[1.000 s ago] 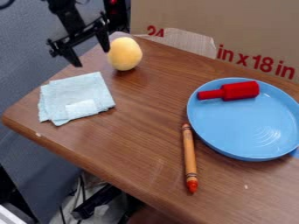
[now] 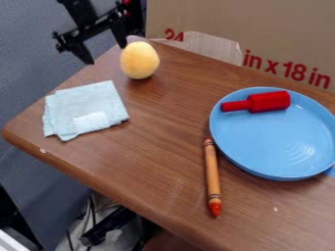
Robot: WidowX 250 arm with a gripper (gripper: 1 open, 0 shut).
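Note:
My black gripper (image 2: pixel 86 47) hangs at the upper left, above and left of the yellow, egg-shaped object (image 2: pixel 139 61); its fingers look apart with nothing visible between them. A folded pale blue cloth (image 2: pixel 84 111) lies on the left of the wooden table (image 2: pixel 157 167). On the right, a blue plate (image 2: pixel 272 142) holds a red cylinder with a handle (image 2: pixel 267 100). An orange crayon (image 2: pixel 213 178) lies left of the plate's lower part.
A cardboard box (image 2: pixel 242 29) stands at the back. The table's left edge drops to a grey floor and dark frame. The middle of the table is clear.
My gripper has risen from near the cloth and yellow object toward the top of the view. The objects on the table have not visibly moved.

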